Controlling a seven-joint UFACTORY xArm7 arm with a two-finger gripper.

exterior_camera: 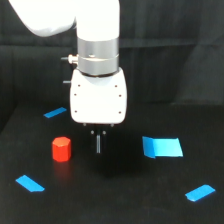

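Note:
The white robot arm hangs from the top, its gripper (98, 141) pointing down over the dark table at the centre of the camera view; whether its small fingers are open or shut is unclear. To its left stands a red block (62, 149), apart from it. A bright blue folded object (163, 147) lies to the right of the gripper.
Blue tape strips lie at the left front (29, 183), right front (200, 192) and left back (55, 112). The dark table (112, 195) is clear at the front middle. A dark backdrop stands behind.

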